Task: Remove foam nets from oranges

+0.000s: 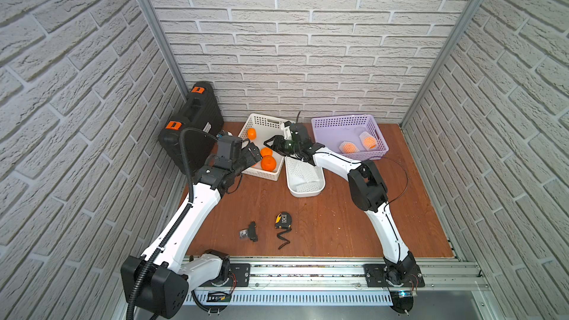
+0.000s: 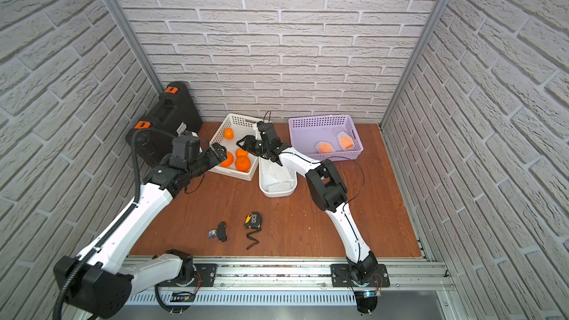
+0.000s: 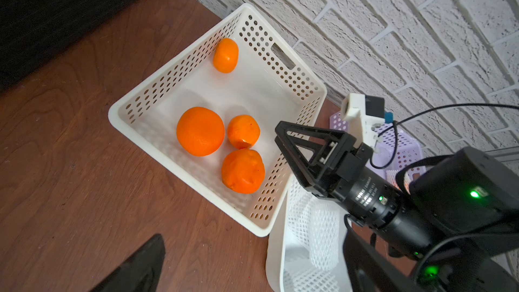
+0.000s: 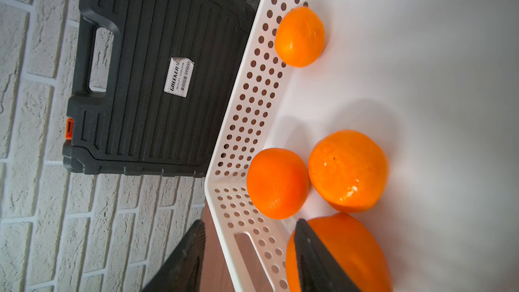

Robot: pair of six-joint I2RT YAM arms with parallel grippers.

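Observation:
The white basket (image 3: 135,129) holds several bare oranges (image 4: 278,182), among them a smaller one (image 3: 225,55) at the back. My right gripper hangs over the basket's right part with nothing in its grasp, its fingers partly apart, above the oranges in the right wrist view. My left gripper (image 1: 253,153) is open and empty over the basket's left side. In the lilac basket (image 1: 323,123) lie two oranges in foam nets (image 1: 368,141). A white foam net (image 3: 323,232) lies in the small white tray (image 3: 275,259) at the middle.
A black case (image 1: 189,124) stands at the back left against the wall. A tape measure (image 1: 283,220) and a small dark object (image 1: 252,231) lie near the front edge. The wooden table's right side is clear.

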